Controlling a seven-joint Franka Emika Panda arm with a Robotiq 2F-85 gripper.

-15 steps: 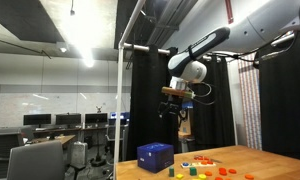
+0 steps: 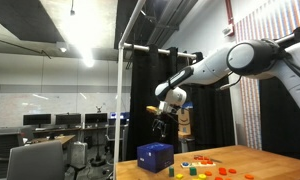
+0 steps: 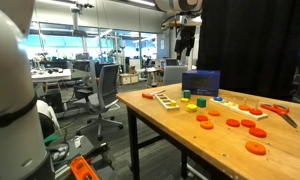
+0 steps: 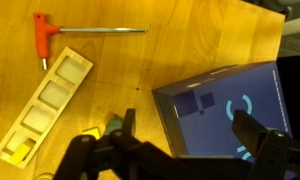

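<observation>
A dark blue box (image 2: 155, 156) stands on the wooden table. My gripper (image 2: 159, 129) hangs above it, apart from it, with its fingers open and nothing between them. In the wrist view the box (image 4: 215, 108) fills the right half, and the dark fingers reach in from both lower sides. Exterior view 2 also has the gripper (image 3: 184, 50) in the air over the box (image 3: 200, 83). A slotted wooden rack (image 4: 46, 108) lies left of the box, with a yellow block (image 4: 21, 153) at its lower end.
A red-handled tool (image 4: 45, 36) lies beyond the rack. Green (image 4: 114, 124) and yellow (image 4: 92, 132) blocks sit between rack and box, partly hidden by a finger. Several orange-red discs (image 3: 255, 148) are scattered over the table (image 3: 195, 145). A black curtain hangs behind.
In exterior view 1 my gripper has moved left and lower, coming closer above the box. Box and table pieces have stayed where they were.
</observation>
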